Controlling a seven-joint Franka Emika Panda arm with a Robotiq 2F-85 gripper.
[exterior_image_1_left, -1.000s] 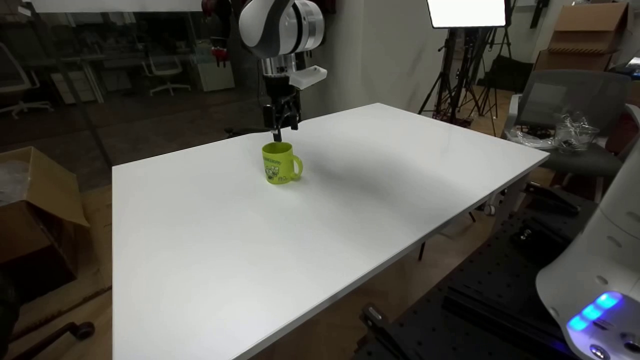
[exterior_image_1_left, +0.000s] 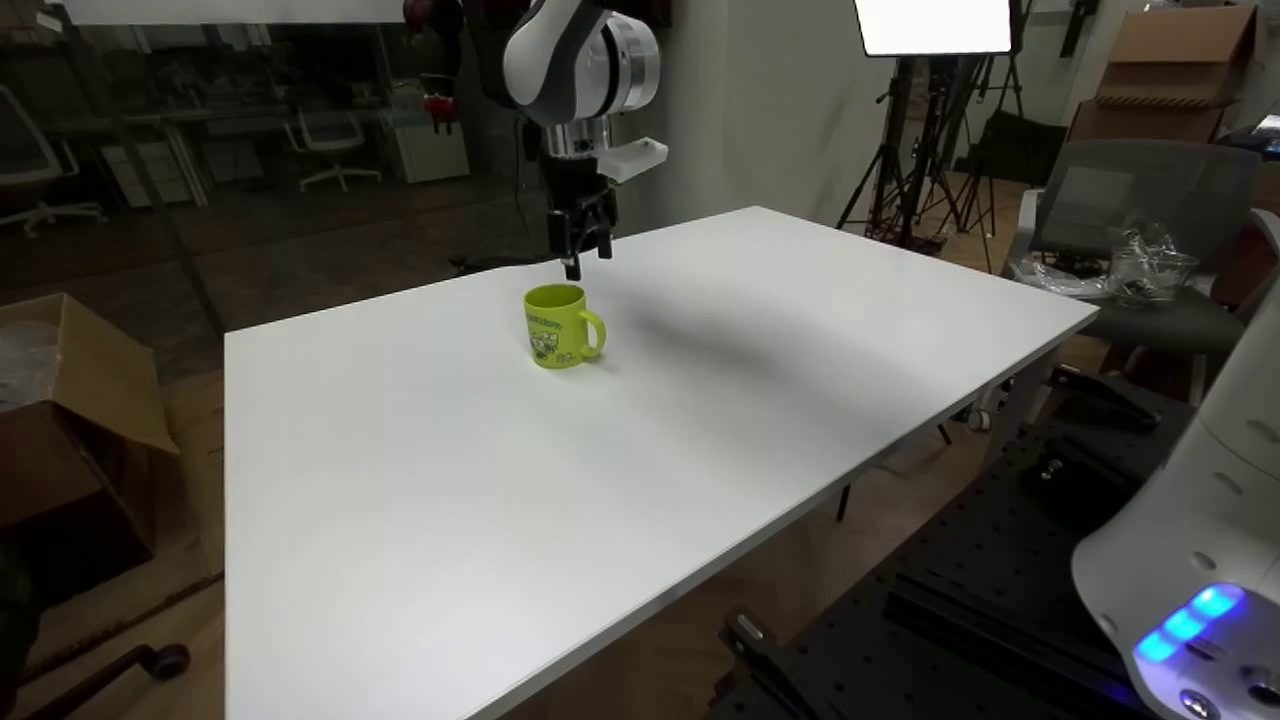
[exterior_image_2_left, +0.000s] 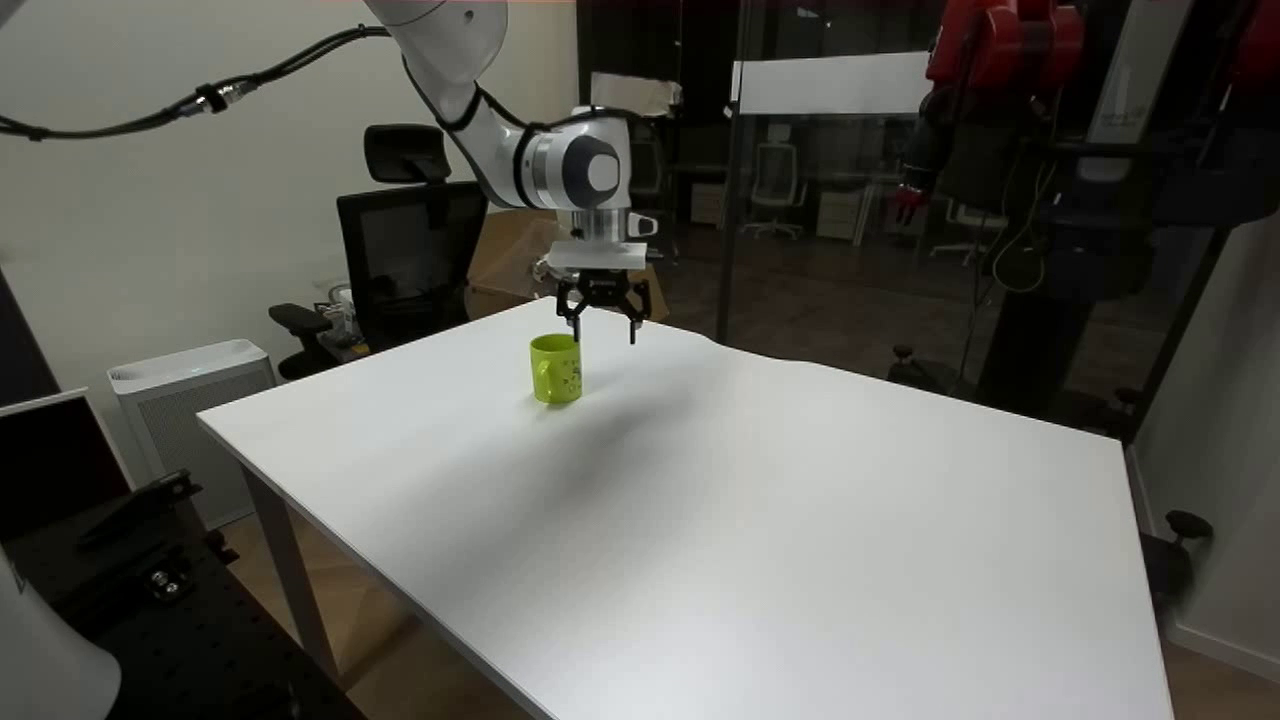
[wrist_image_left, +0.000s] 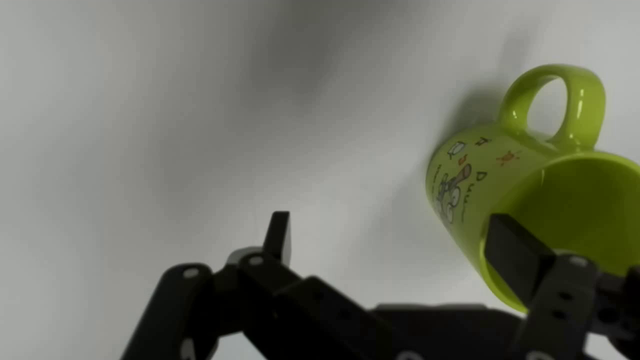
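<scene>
A lime-green mug (exterior_image_1_left: 552, 326) with printed cartoons stands upright on the white table (exterior_image_1_left: 456, 504), its handle to the right in exterior view 1. Above and slightly behind it is my gripper (exterior_image_1_left: 589, 262), its fingers open and nothing between them. From the other side, in exterior view 2, the gripper (exterior_image_2_left: 605, 335) hangs mostly to the right of the mug (exterior_image_2_left: 557, 374). In the wrist view, the right finger (wrist_image_left: 519, 252) overlaps the mug's rim, and the left finger (wrist_image_left: 277, 237) has only bare table beneath it. Whether the right finger touches the rim, I cannot tell.
Everywhere else the tabletop (exterior_image_2_left: 840, 516) is clear. The table's far edge (exterior_image_2_left: 816, 366) runs close behind the gripper and mug. Off the table, a cardboard box (exterior_image_1_left: 90, 408) and an office chair (exterior_image_2_left: 414, 240) stand on the floor.
In exterior view 1 my arm and gripper have shifted slightly to the right. The mug has not moved.
</scene>
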